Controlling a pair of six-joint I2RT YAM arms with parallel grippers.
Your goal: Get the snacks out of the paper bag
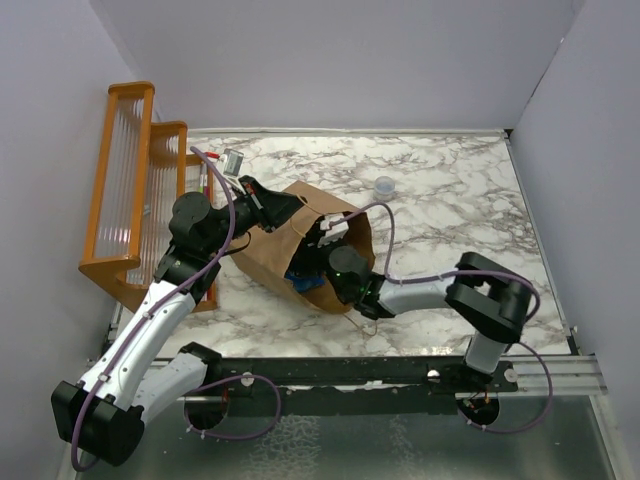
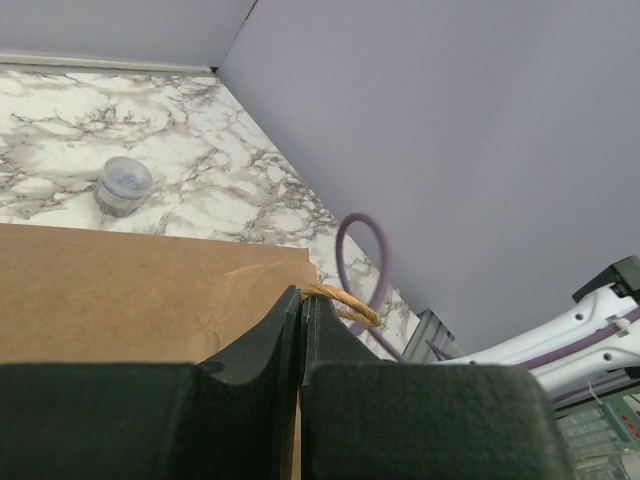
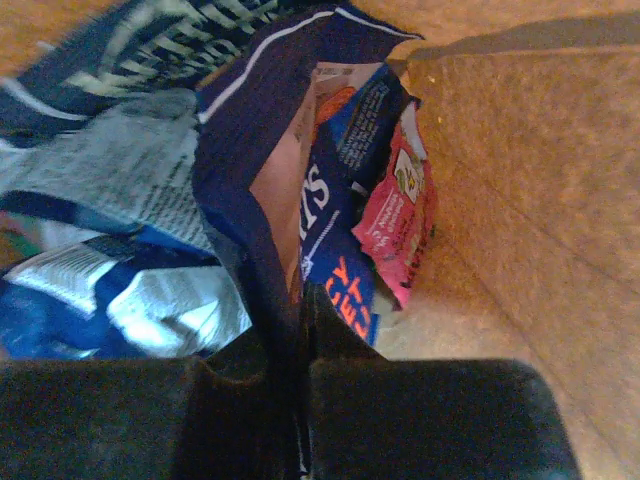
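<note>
The brown paper bag lies tipped on the marble table, its mouth facing the right arm. My left gripper is shut on the bag's twisted paper handle. Inside the bag, my right gripper is closed on the edge of a dark blue snack packet, which rises between its fingers. To the left in the right wrist view are blurred silver-and-blue packets. A pink-red packet leans at the bag's wall on the right. From above, the bag and arm hide the right fingertips; some blue wrapping shows.
A small clear jar stands on the table behind the bag. At the left is an orange wooden rack. The right side of the table is bare marble. Bag walls close in around the right gripper.
</note>
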